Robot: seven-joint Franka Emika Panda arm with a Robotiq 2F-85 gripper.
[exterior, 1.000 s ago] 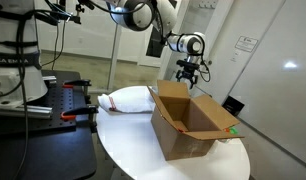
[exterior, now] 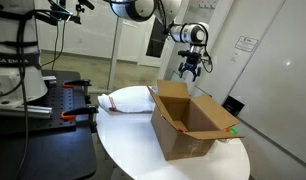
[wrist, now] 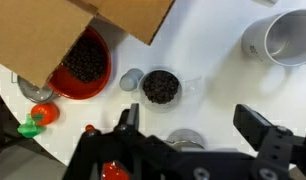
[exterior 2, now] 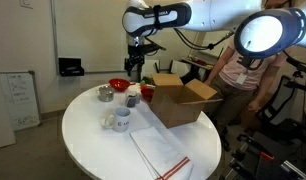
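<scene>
My gripper stands open over the table, its dark fingers wide apart with nothing between them. Just beyond the fingers in the wrist view is a small clear cup [wrist: 161, 88] with dark bean-like pieces in it. To its upper left, a red bowl [wrist: 83, 65] holds more dark pieces, partly covered by a cardboard flap. A pale mug [wrist: 278, 38] stands at the upper right, and a silver round item [wrist: 186, 138] sits below the cup. Exterior view 2 has the gripper [exterior 2: 136, 72] above the far part of the table.
An open cardboard box [exterior: 188, 135] stands beside the work area, flaps spread. A white towel [exterior 2: 158, 152] lies on the near side. White mugs [exterior 2: 121, 121], a metal pot [exterior 2: 104, 93] and a tomato [wrist: 44, 113] are nearby. The table's left side in exterior view 2 holds a metal pot, a white mug and a red bowl.
The gripper and arm have risen slightly in exterior view 1. The box and towel stay where they were.
</scene>
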